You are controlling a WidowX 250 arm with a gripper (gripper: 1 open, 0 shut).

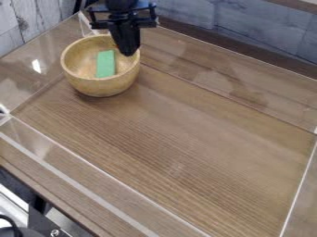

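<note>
A round wooden bowl (pixel 102 86) sits at the upper left of the table, with a green block (pixel 107 64) lying inside it near its middle. My gripper (pixel 126 46) is black and hangs over the back right rim of the bowl, at the top of the view. It looks shut, with nothing visible between its fingers, though it is small and dark here.
The wooden table (pixel 186 157) is clear across the middle, front and right. Its left edge runs along the lower left, with dark cables on the floor beyond. A pale corrugated surface stands behind at the top left.
</note>
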